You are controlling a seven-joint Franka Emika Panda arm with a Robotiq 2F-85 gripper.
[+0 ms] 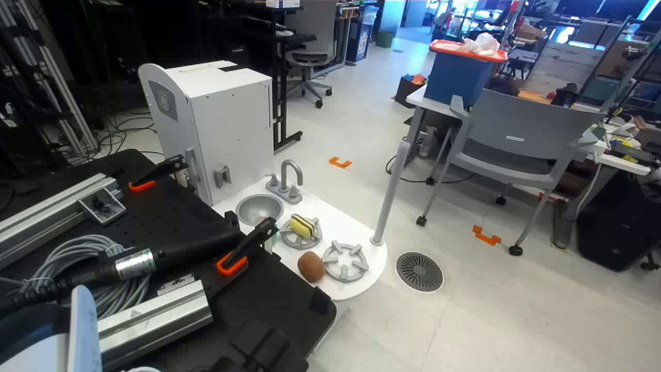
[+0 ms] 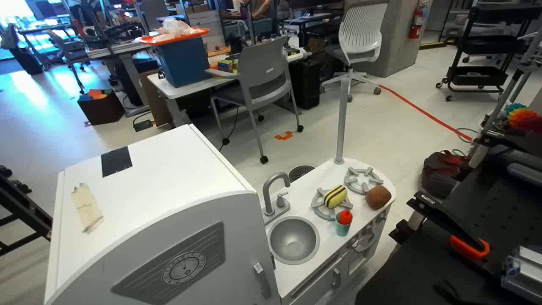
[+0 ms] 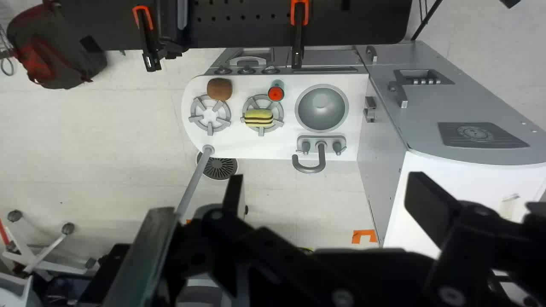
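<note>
My gripper is open and empty in the wrist view, its two black fingers wide apart, high above the toy kitchen. On the white counter [image 2: 259, 246] a yellow, dark-striped object [image 2: 335, 196] rests on one grey burner. A brown rounded object [image 2: 378, 197] lies at the edge of the other burner [image 3: 210, 115]. Beside the striped object stands a teal cup [image 2: 342, 227] with something red [image 2: 345, 217] in its top. The grey sink bowl [image 3: 322, 108] looks empty, with the faucet [image 3: 309, 163] alongside. Neither exterior view shows the gripper's fingers.
A tall white-and-grey cabinet [image 2: 147, 167] adjoins the sink end. From the counter's far corner rises a grey post [image 1: 391, 192]. A black table [image 1: 161, 217] with clamps [image 1: 248, 245] and cable borders the counter's front. Open floor lies behind the counter.
</note>
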